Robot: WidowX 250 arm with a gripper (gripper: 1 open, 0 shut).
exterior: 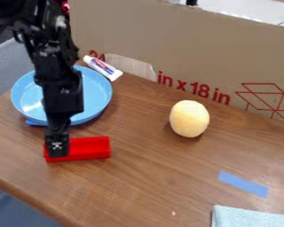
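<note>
My black gripper (57, 142) reaches down from the upper left, its tip directly over the left part of a red block-like object (88, 149) lying on the wooden table. The gripper is open; the arm hides part of the red object and of the blue plate (97, 91) behind it.
A white tube (102, 68) lies behind the plate. A pale yellow egg-shaped object (190, 118) sits right of centre. A blue tape strip (244, 184) and a light cloth (248, 217) are at the right front. A cardboard box wall (180, 49) closes the back. The table's middle is clear.
</note>
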